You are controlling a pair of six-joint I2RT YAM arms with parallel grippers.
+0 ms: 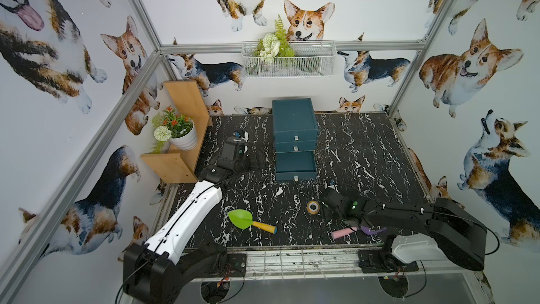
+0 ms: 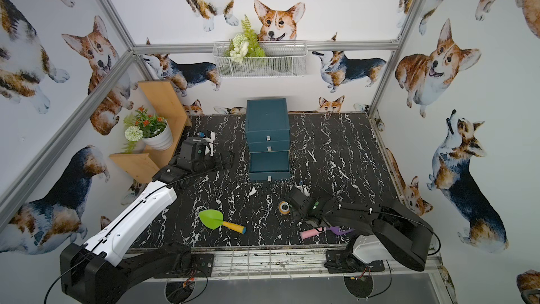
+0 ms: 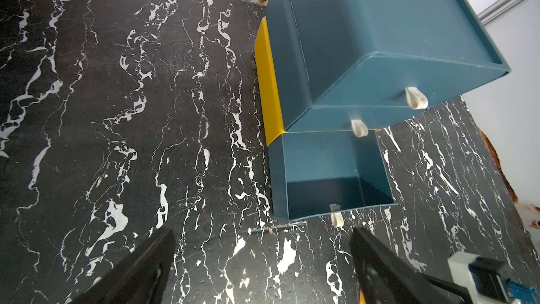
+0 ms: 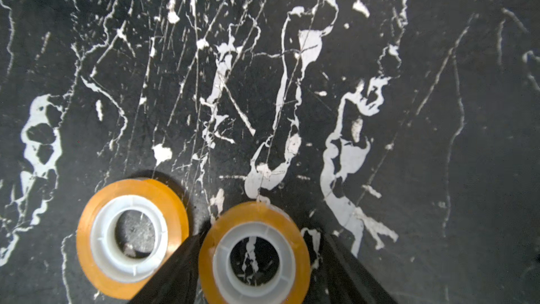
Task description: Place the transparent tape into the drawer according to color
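Observation:
Two amber tape rolls with white cores lie flat on the dark table in the right wrist view: a left roll (image 4: 90,242) and a nearer roll (image 4: 298,253). My right gripper is open, a finger on each side of the nearer roll; contact cannot be told. From above only the left roll (image 1: 313,207) shows, the other hidden by the arm. The blue cabinet (image 3: 388,17) has its bottom drawer (image 3: 332,163) pulled out, with nothing visible inside. Left of the cabinet, my left gripper stands open and empty above bare table.
A green trowel (image 1: 240,219) with a yellow handle lies at the front left. Beside the right arm are a pink handle (image 1: 343,232) and a purple piece (image 1: 373,230). At left stands a wooden shelf (image 1: 191,104) with a potted plant (image 1: 184,136). The table's back right is clear.

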